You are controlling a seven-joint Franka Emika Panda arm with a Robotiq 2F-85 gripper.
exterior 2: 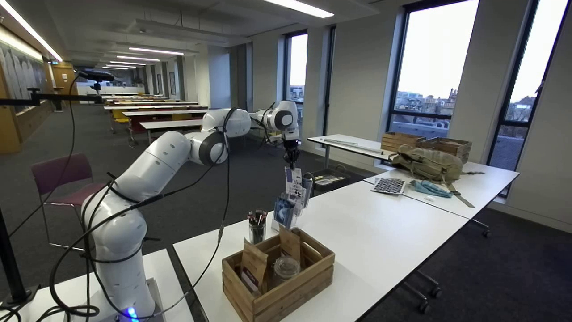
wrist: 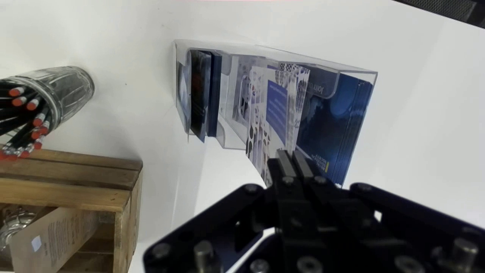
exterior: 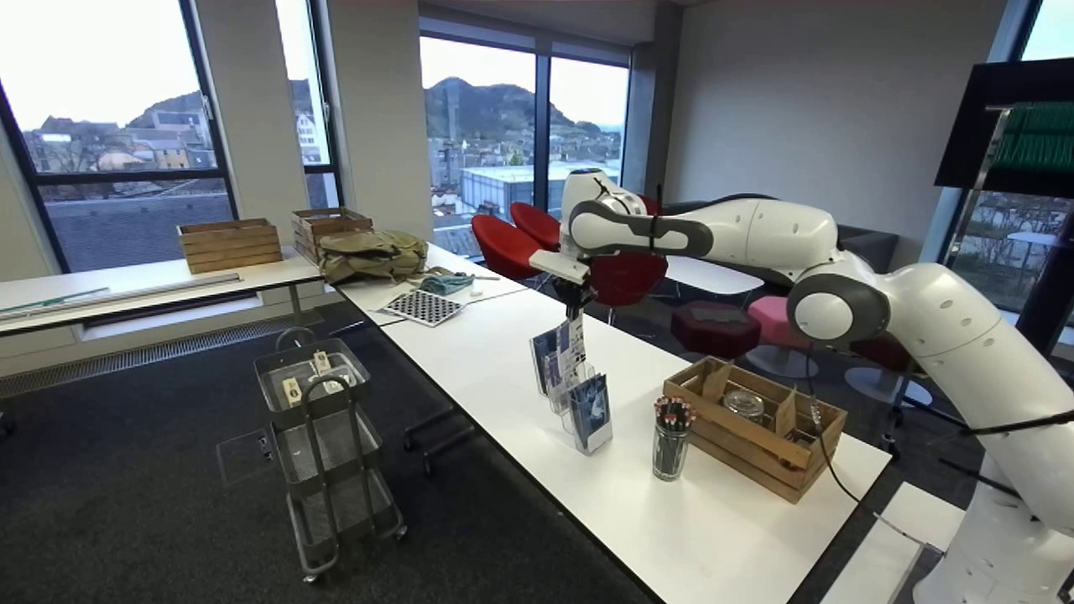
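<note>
My gripper is shut on the top edge of a thin white leaflet (wrist: 276,107) with a purple panel and dark spots. In exterior view 1 the leaflet (exterior: 576,341) hangs upright under the gripper (exterior: 575,307); its lower end overlaps the clear leaflet holder (exterior: 559,401), and whether it has cleared the slot cannot be told. Exterior view 2 shows the leaflet (exterior 2: 293,180) raised above the dark blue leaflets (exterior 2: 283,211). Other leaflets (wrist: 334,118) stand in the holder's outer slots, and a middle slot looks empty.
A glass of pencils (exterior: 671,439) stands near the holder. Beside it is a wooden crate (exterior: 745,458) with a glass jar (exterior: 744,404) and paper packets. Farther along lie a checkered board (exterior: 423,308) and a green bag (exterior: 372,256). The white tabletop between is clear.
</note>
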